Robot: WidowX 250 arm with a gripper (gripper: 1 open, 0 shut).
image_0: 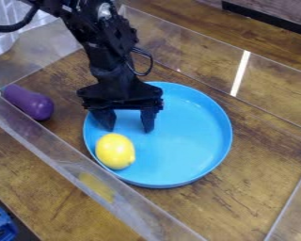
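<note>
The black robot gripper (123,117) hangs over the back left of a blue plate (183,142), its two fingers apart and pointing down with nothing seen between them. A yellow lemon-like object (116,152) lies on the plate's front left, just in front of the gripper. A purple eggplant-like object (27,102) lies on the wooden surface left of the plate.
Clear plastic walls border the wooden surface (254,132) at the front left and the right. A blue object (0,224) shows in the bottom left corner. The wood to the right of the plate is clear.
</note>
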